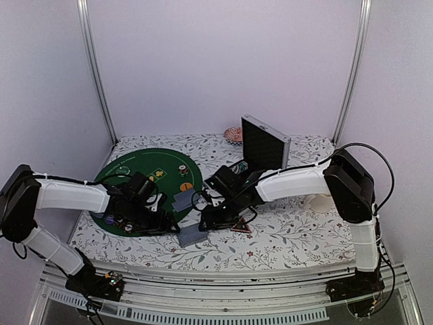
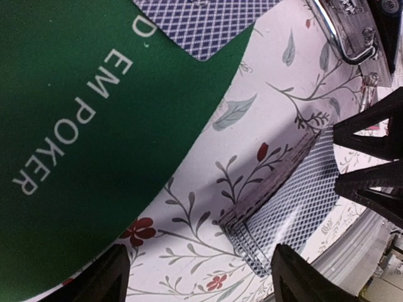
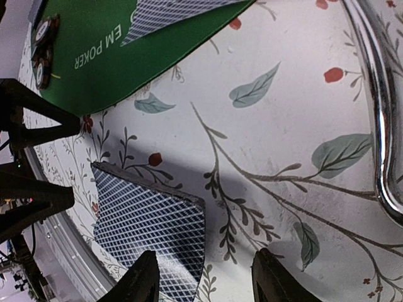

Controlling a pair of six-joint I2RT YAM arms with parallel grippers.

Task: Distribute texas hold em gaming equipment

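A blue-checked card deck (image 1: 193, 235) lies on the floral cloth just in front of the green poker mat (image 2: 88, 163). My left gripper (image 1: 168, 227) is low at the deck's left, its fingers parted above it. My right gripper (image 1: 206, 223) is at the deck's right, also with parted fingers; in the right wrist view the deck (image 3: 148, 220) sits at its left finger. More checked cards (image 3: 170, 19) lie on the mat's edge. Poker chips (image 3: 44, 50) show on the mat.
An open metal case (image 1: 264, 145) stands at the back right, with a patterned bowl (image 1: 233, 134) behind. A mug (image 1: 316, 203) is partly behind the right arm. A small red triangular item (image 1: 241, 229) lies right of the deck.
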